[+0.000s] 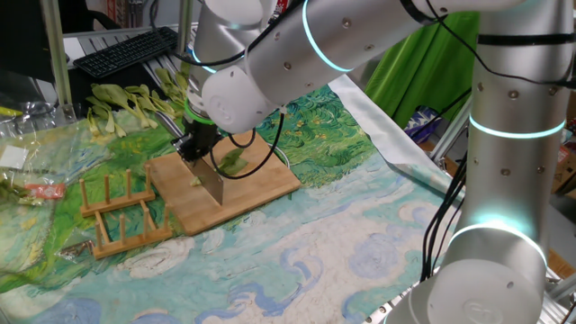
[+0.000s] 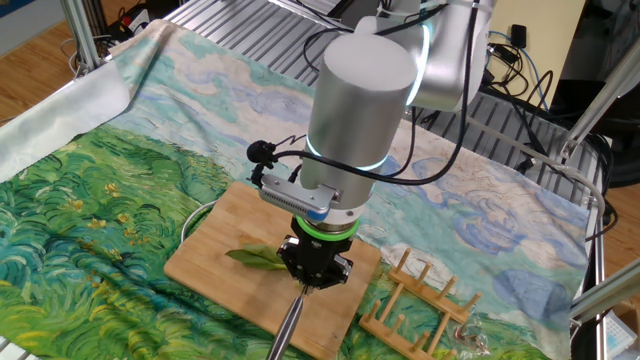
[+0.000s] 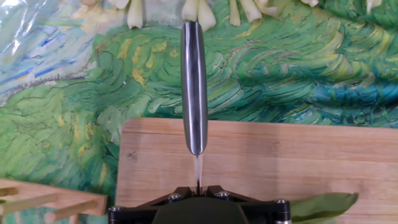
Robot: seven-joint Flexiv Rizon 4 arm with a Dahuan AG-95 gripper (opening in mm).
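My gripper is shut on the knife, gripping it where the blade meets the metal handle. The wide blade points down, its lower edge at or close to the wooden cutting board; exact contact cannot be told. A green leafy vegetable lies on the board beside the blade, and part of it shows at the lower right in the wrist view. A small pale piece lies on the blade's other side. In exterior view 2 the handle sticks out from the gripper, while the arm hides the blade.
Beside the board stands a wooden peg rack. More leafy greens lie past the knife handle, near a keyboard. Clear plastic bags cover the table's far left. The patterned cloth in front of the board is bare.
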